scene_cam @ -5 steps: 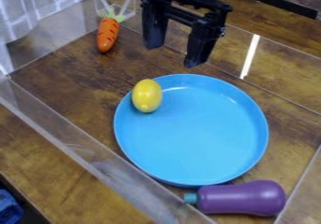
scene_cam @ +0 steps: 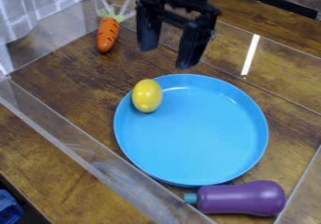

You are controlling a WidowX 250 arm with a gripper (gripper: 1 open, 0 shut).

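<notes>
The dark gripper [scene_cam: 172,42] hangs above the back rim of a blue plate [scene_cam: 191,141], its two fingers spread open with nothing seen between them; they look slightly blurred. On the left side of the plate sits a yellow egg-shaped object [scene_cam: 146,96]. An orange carrot [scene_cam: 109,34] with a pale top lies on the wooden surface at the back left, left of the gripper. A purple eggplant [scene_cam: 241,198] lies at the front right, just off the plate.
Clear plastic walls [scene_cam: 78,143] run along the left and front. A small blue item [scene_cam: 7,206] sits outside at the bottom left corner. Bare wood [scene_cam: 56,78] is free left of the plate and to its right.
The gripper has shifted slightly to the left, its fingers looking a little blurrier than before. The plate, yellow object, carrot and eggplant have not moved.
</notes>
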